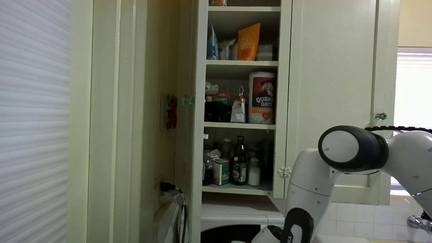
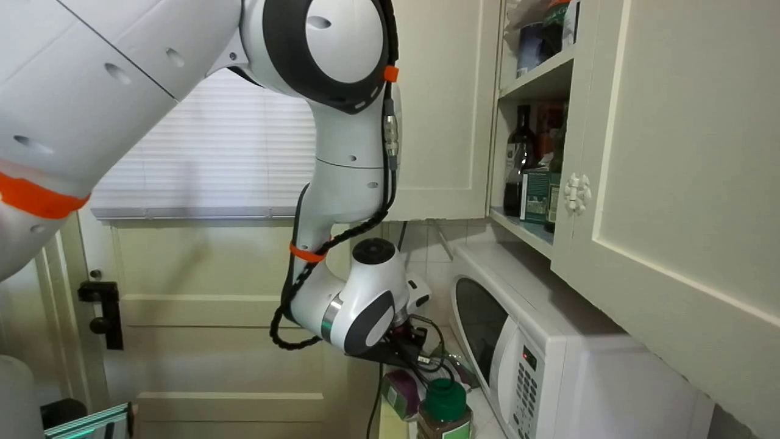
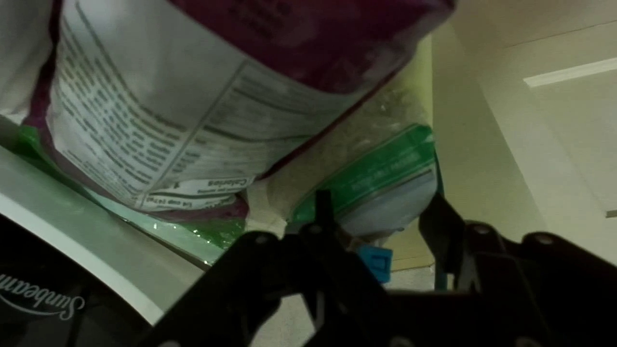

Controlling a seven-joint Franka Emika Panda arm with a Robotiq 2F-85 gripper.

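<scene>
In the wrist view, my gripper has its two dark fingers apart, one to each side of a clear bag's green and white end (image 3: 376,179). Whether either finger presses on that bag cannot be told. A blue clip (image 3: 376,263) shows low between the fingers. Beside it, a large white and purple printed bag (image 3: 156,121) fills the upper left. Exterior view 2 has the hand low in front of the microwave (image 2: 629,373), above a purple bag (image 2: 400,395); the fingertips are hard to make out there. In exterior view 1 the gripper is out of frame.
A green-lidded jar (image 2: 443,399) stands close below the hand, beside the microwave. An open cabinet door (image 2: 673,161) hangs above the microwave. Its shelves hold a Quaker Oats canister (image 1: 262,99), a dark bottle (image 1: 239,162) and an orange pouch (image 1: 248,42).
</scene>
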